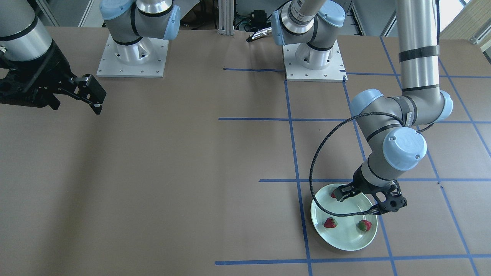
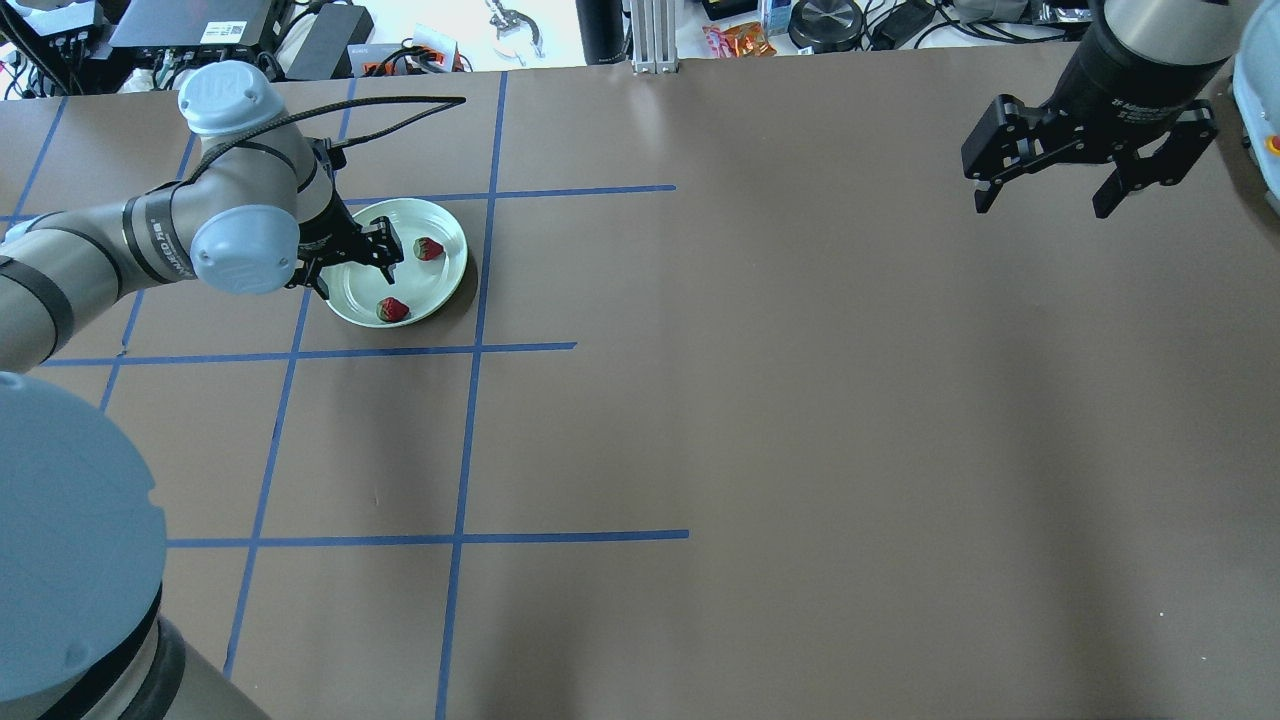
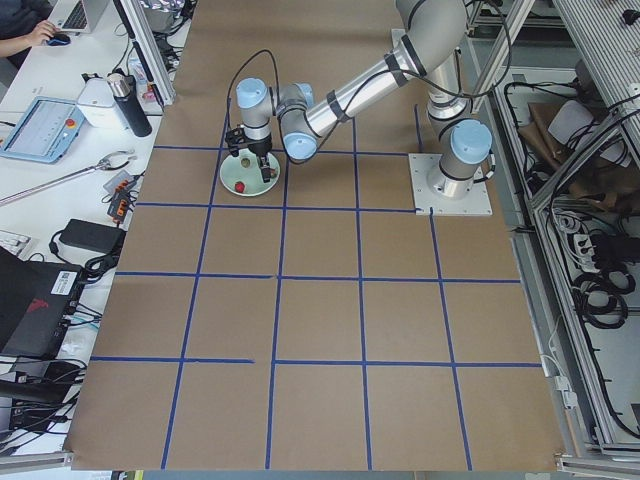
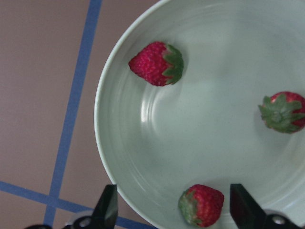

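My gripper stands open over a pale green plate [image 1: 345, 241], its two black fingers at the bottom of the wrist view. A strawberry [image 4: 202, 206] lies on the plate between them, near the rim, with nothing touching it that I can see. A second strawberry [image 4: 153, 64] lies at the upper left of the plate, and a third [image 4: 281, 112] at the right. In the front view the gripper hangs over the plate's back half, partly hiding one berry.
The taped table [image 1: 207, 161] is bare around the plate. Another arm's gripper [image 1: 78, 92] hangs at the front view's left, well away. The two arms' bases [image 1: 313, 69] stand at the back.
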